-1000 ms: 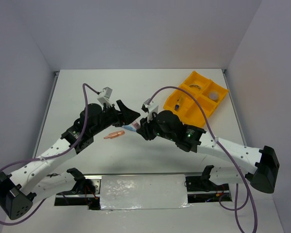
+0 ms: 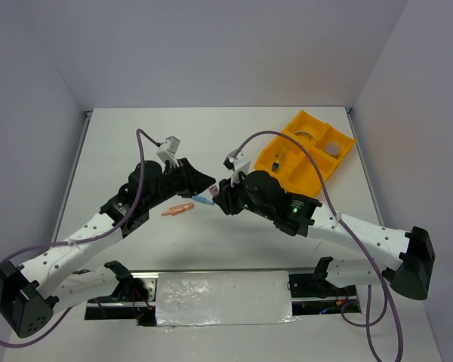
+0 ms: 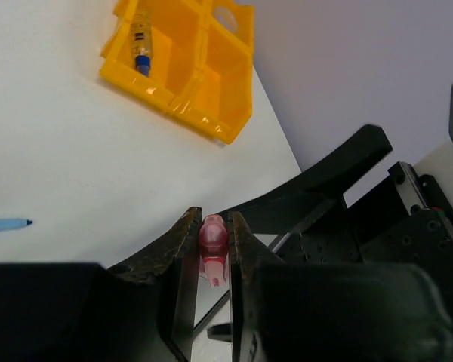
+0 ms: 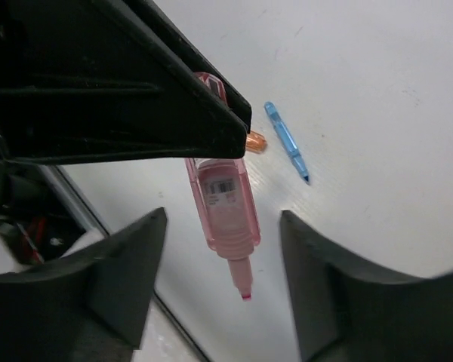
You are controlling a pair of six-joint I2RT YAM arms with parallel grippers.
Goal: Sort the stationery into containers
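A pink translucent bottle-like item [image 4: 226, 207] with a barcode label and narrow tip is held by my left gripper, shut on it, between the two arms in mid-air. My right gripper surrounds its lower part, with blurred fingers apart on either side. On the table lie a blue pen [image 3: 4, 224] and an orange item [image 2: 177, 210]. The yellow organizer [image 3: 143, 90] at back right holds a yellow item with a blue end [image 3: 142, 41] and other small items.
The white table [image 2: 121, 132] is clear at the back left and front middle. Grey walls border it.
Since a second ago my left gripper has moved slightly right and closed on the pink item, which is now less visible from above between the grippers. The right arm has barely shifted.
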